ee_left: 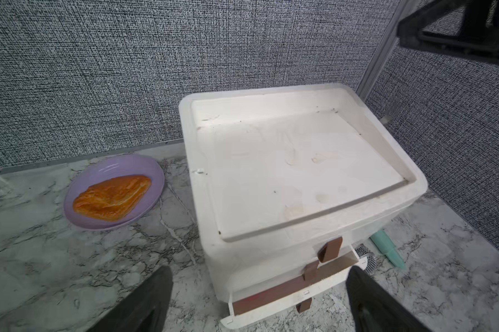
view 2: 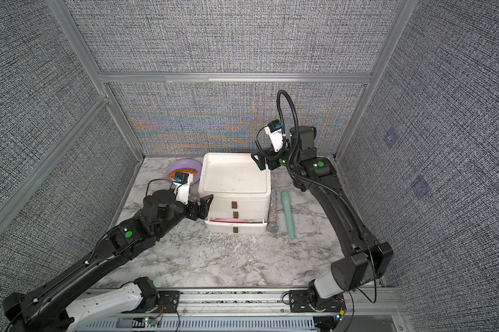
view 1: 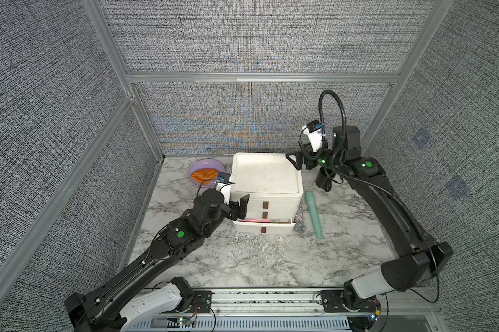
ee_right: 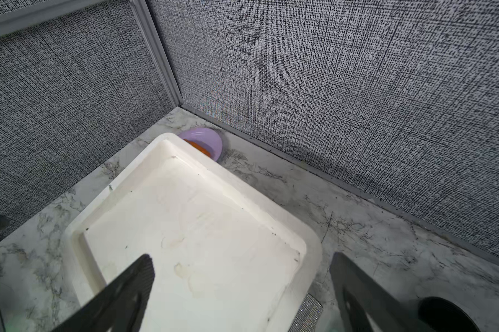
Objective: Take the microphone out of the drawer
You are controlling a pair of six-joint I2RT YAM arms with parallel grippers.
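Observation:
A white drawer unit (view 1: 266,174) stands mid-table, its bottom drawer (view 1: 277,227) pulled part way out. Inside that drawer lies something pink (view 2: 227,220), mostly hidden by the unit above. A silver glittery microphone (view 2: 272,210) lies on the table along the unit's right side, its mesh head (ee_left: 366,257) towards the front. Right of it lies a green microphone (view 2: 288,215). My left gripper (view 1: 241,207) is open by the unit's front left, above the drawer's left end. Over the unit's right rim my right gripper (view 1: 294,160) hangs open, nothing between its fingers.
A purple plate (ee_left: 144,202) with an orange-brown food item (ee_left: 112,197) sits at the back left. Under the right arm stands a dark cup (view 1: 323,179), partly hidden. Bare marble table (view 1: 255,260) lies in front of the unit.

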